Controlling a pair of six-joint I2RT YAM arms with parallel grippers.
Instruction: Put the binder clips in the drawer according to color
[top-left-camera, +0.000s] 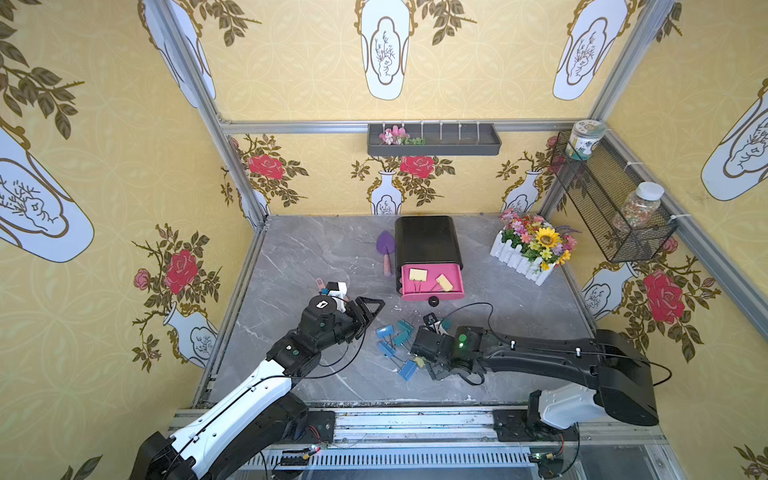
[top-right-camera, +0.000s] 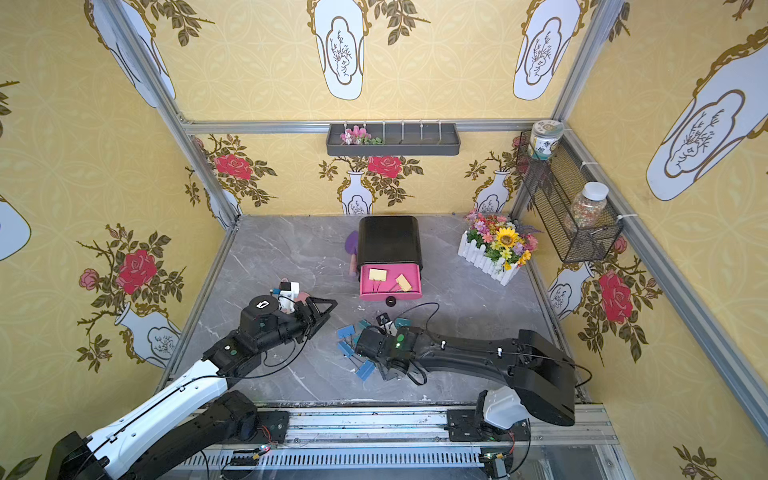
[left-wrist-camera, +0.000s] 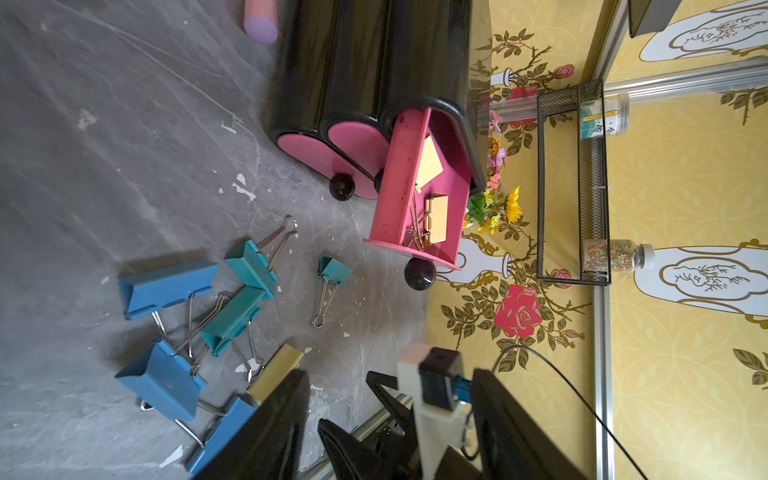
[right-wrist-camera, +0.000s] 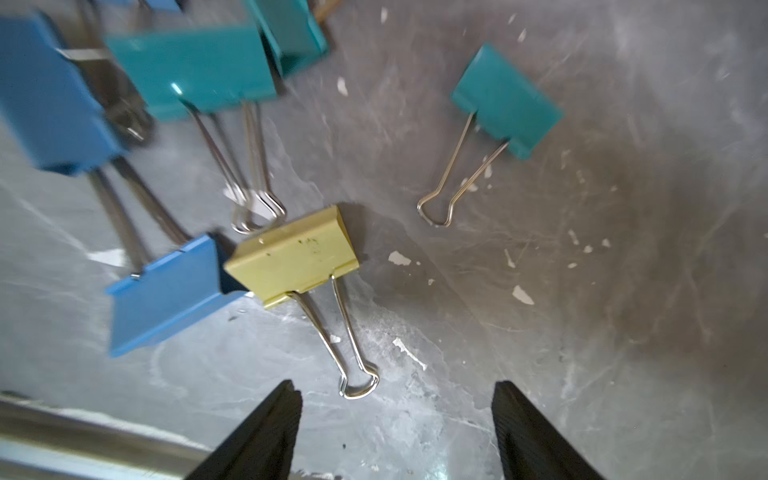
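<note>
A yellow binder clip (right-wrist-camera: 296, 254) lies on the grey table in the right wrist view, its silver handles pointing toward my right gripper. That gripper is open above the table, with the clip beyond its fingers. Several blue clips (left-wrist-camera: 166, 286) and teal clips (left-wrist-camera: 232, 318) cluster on the left. One teal clip (left-wrist-camera: 333, 270) lies apart, nearer the drawer. The pulled-out pink drawer (left-wrist-camera: 400, 180) of the black cabinet (top-left-camera: 426, 240) holds two yellow clips (top-left-camera: 417, 274). My left gripper hangs open left of the cluster, nothing held between its fingers.
A purple trowel (top-left-camera: 385, 244) lies left of the cabinet. Flowers in a white fence planter (top-left-camera: 520, 262) stand at the right. A pink object sits partly hidden behind my left gripper. The table's front right is partly covered by my right arm.
</note>
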